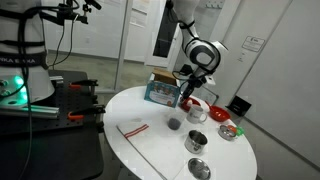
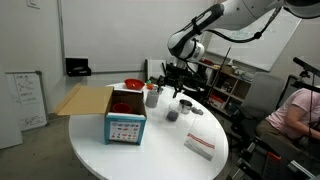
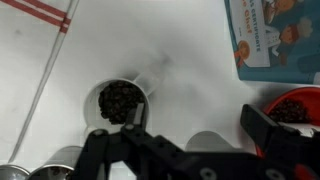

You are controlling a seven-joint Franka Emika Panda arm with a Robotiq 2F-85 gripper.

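My gripper hangs over the back part of the white round table, its fingers apart and nothing between its fingers. Dark finger pads show low in the wrist view. Left of them is a cup with dark, bean-like contents, which stands as a small glass in exterior view 1. The white mug is close below the gripper. A red bowl with dark pieces in it sits at the wrist view's right edge, partly hidden by a finger.
A blue printed box stands at the back left. Nearer the front are a metal pot, a round metal lid and a red-striped cloth. Another red bowl lies at the right. The front left tabletop is partly covered by the red-striped cloth.
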